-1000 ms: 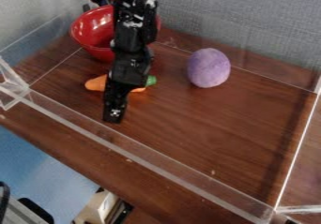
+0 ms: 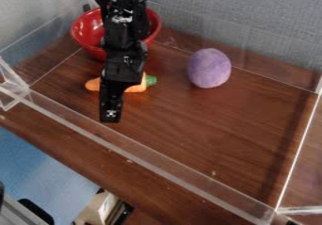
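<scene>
My black gripper (image 2: 111, 104) hangs down over the orange carrot (image 2: 93, 84), its fingertips low and a little in front of it. The carrot lies on the wooden floor, its green top (image 2: 150, 80) showing to the right of the gripper and its middle hidden behind it. Whether the fingers are open or shut cannot be made out. Behind the arm sits a red bowl (image 2: 88, 29), partly covered by it.
A purple round object (image 2: 209, 68) lies to the right, toward the back. Clear low walls (image 2: 189, 180) edge the wooden floor (image 2: 233, 135); the right and front floor is free. Grey walls stand behind.
The gripper has shifted slightly leftward. The carrot, bowl and purple object have not visibly moved.
</scene>
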